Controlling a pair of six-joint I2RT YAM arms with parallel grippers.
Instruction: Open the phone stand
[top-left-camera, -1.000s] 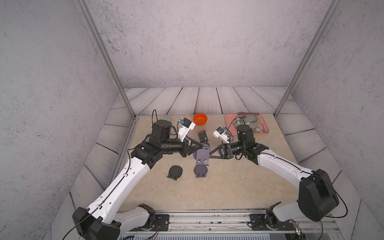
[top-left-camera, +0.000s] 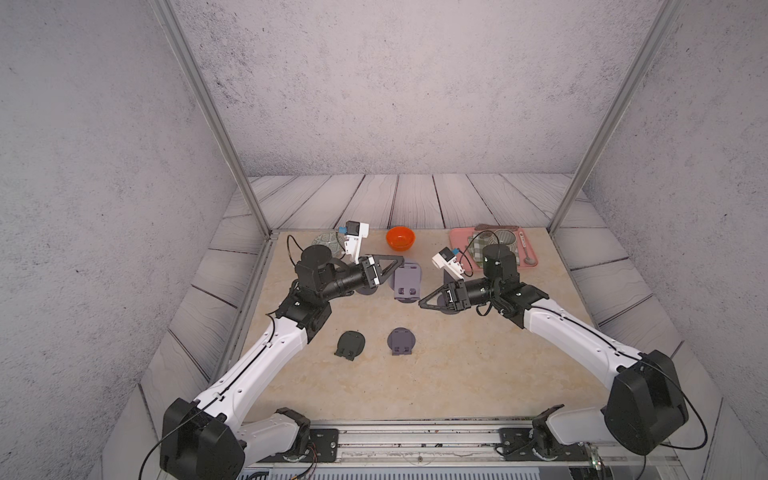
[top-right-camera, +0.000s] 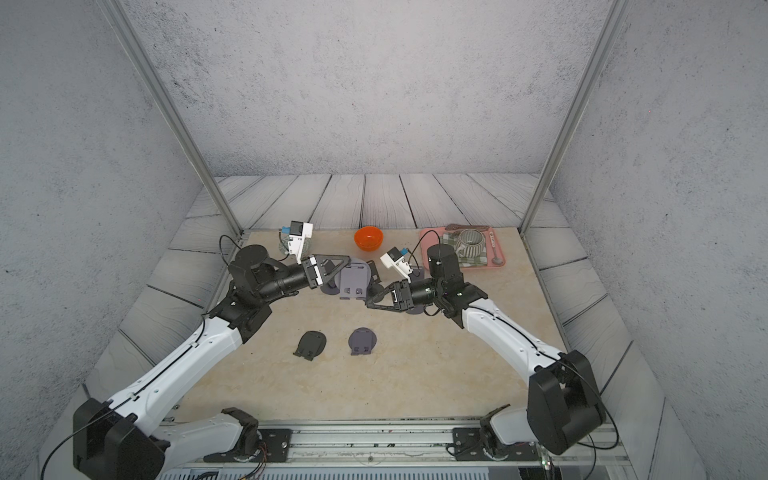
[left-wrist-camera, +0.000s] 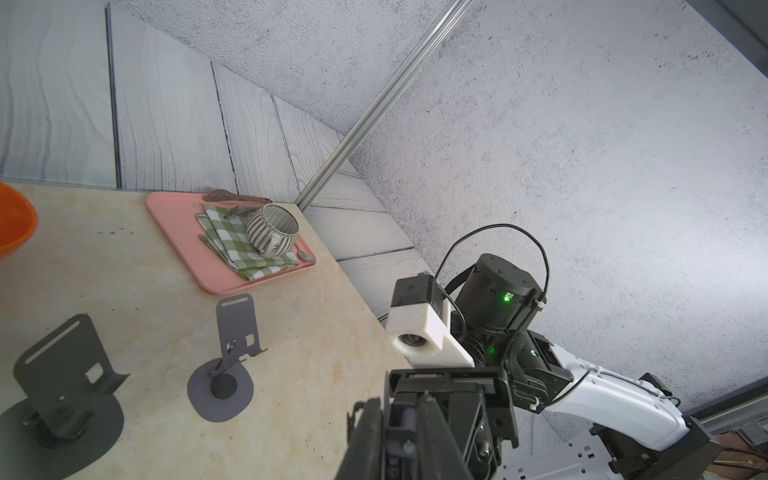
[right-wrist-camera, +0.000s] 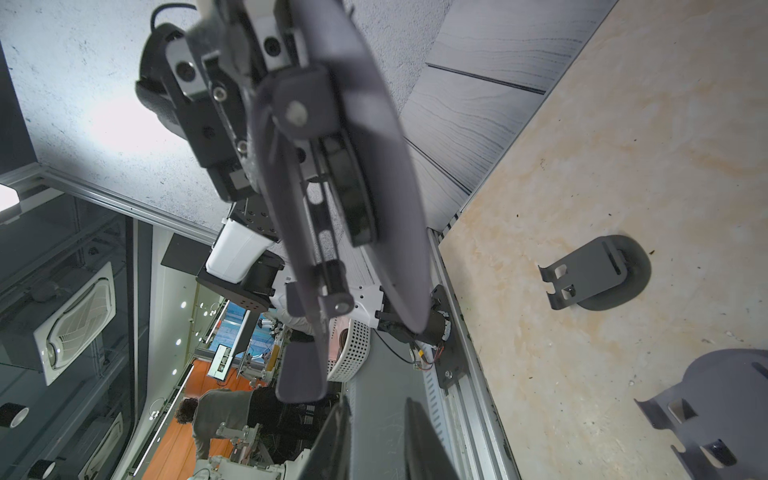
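Observation:
A purple-grey phone stand hangs above the table, my left gripper shut on its far end. In the right wrist view the held stand is a blurred, edge-on pair of plates, set at a narrow angle to each other. Lower right of it in the top left view is my right gripper, part open, with a small gap to the stand and nothing between its fingers. Two folded stands lie flat on the table, one dark grey and one purple.
Two unfolded stands, one dark and one purple, stand on the table behind the arms. Farther back are an orange bowl and a pink tray with a cloth and cup. The front right of the table is bare.
My left gripper has carried the stand away from the table's front, and its plate has turned in view.

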